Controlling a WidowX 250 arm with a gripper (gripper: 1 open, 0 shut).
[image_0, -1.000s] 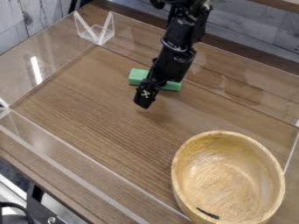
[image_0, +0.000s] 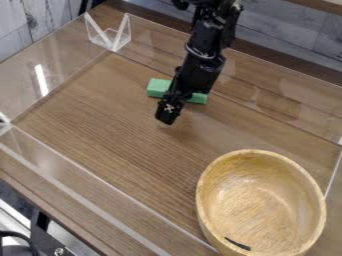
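Note:
The black robot arm (image_0: 201, 55) reaches down from the top centre to my gripper (image_0: 170, 108), which is low over the wooden table, just in front of a green block (image_0: 195, 97). The arm partly hides the block. The fingers are dark and small, so I cannot tell how they stand or whether anything is between them.
A round beige bowl (image_0: 261, 190) sits at the front right. A clear plastic V-shaped piece (image_0: 110, 32) stands at the back left. The left and front middle of the table are clear.
The arm and gripper have shifted very slightly; the block and bowl look unmoved.

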